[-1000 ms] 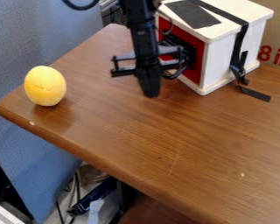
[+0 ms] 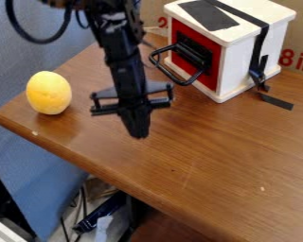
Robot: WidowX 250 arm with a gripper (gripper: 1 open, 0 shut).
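My black gripper point(image 2: 135, 121) hangs low over the wooden table, pointing down, between a yellow egg-shaped object point(image 2: 49, 92) on the left and a white box point(image 2: 241, 76) with a red front point(image 2: 200, 55) on the right. A black handle point(image 2: 167, 74) sticks out from the red front. The gripper is apart from both objects. Whether its fingers are open or shut is hard to tell.
The wooden table point(image 2: 204, 161) is bare in front and to the right. Its near left edge drops to cables and clutter below. Cardboard point(image 2: 294, 52) stands behind the box, and a blue padded surface point(image 2: 27, 156) lies left of the table.
The gripper has moved left and toward the front, away from the box's handle and nearer the yellow object, which has stayed in place along with the box.
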